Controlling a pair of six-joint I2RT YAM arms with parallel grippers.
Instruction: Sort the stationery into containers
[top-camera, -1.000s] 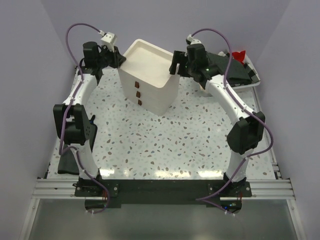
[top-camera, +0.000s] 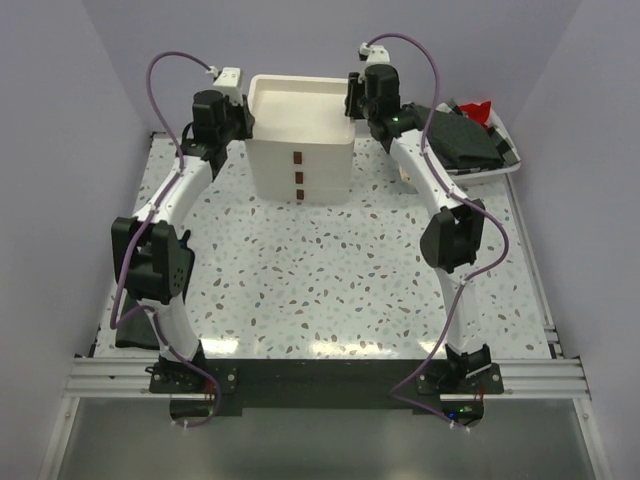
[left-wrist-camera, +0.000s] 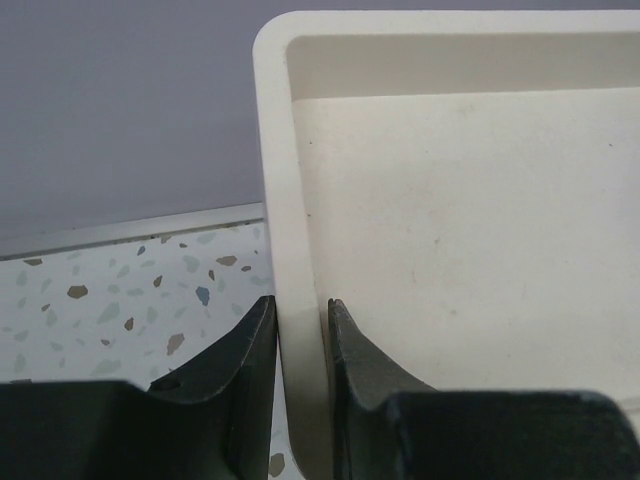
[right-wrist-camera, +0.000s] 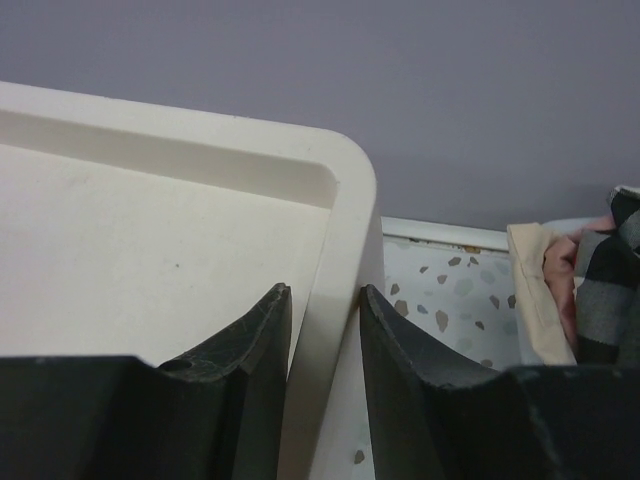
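Note:
A white box of stacked drawers (top-camera: 325, 170) with brown square knobs stands at the back of the table, its front facing the near edge. Its top is a shallow, empty tray with a raised rim (left-wrist-camera: 285, 190). My left gripper (top-camera: 249, 122) is shut on the left rim; in the left wrist view the rim runs between its fingers. On the opposite side my right gripper (top-camera: 352, 98) is shut on the right rim (right-wrist-camera: 345, 225), one finger inside the tray and one outside. The drawers are closed, their contents hidden. No loose stationery shows.
At the back right a white basket (top-camera: 497, 174) holds dark cloth (top-camera: 462, 140) and a red item (top-camera: 478, 111). A flat black item (top-camera: 140, 325) lies at the left edge, partly beneath the left arm. The table's middle is clear.
The drawer box has turned from a slant to face nearly straight forward. The right gripper's fingers have closed on the rim and moved back; the left gripper has shifted slightly right with its side.

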